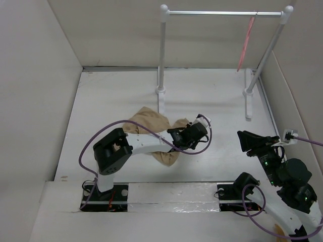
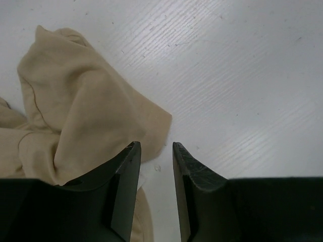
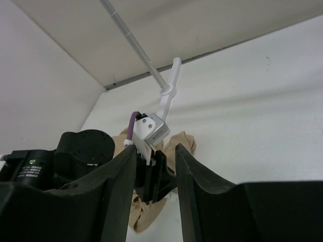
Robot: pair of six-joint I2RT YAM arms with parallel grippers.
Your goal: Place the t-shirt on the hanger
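The tan t-shirt (image 1: 147,119) lies crumpled on the white floor of the workspace, partly hidden under my left arm. My left gripper is open just over the shirt's edge, with bare floor beside it. My right gripper is at the right, apart from the shirt, its fingertips parted with nothing visible held between them. A pink hanger (image 1: 246,43) hangs from the rail near its right end.
The rack's metal rail (image 1: 222,13) runs across the back on two uprights with floor feet. White walls enclose the space. Bare floor lies between the shirt and my right arm.
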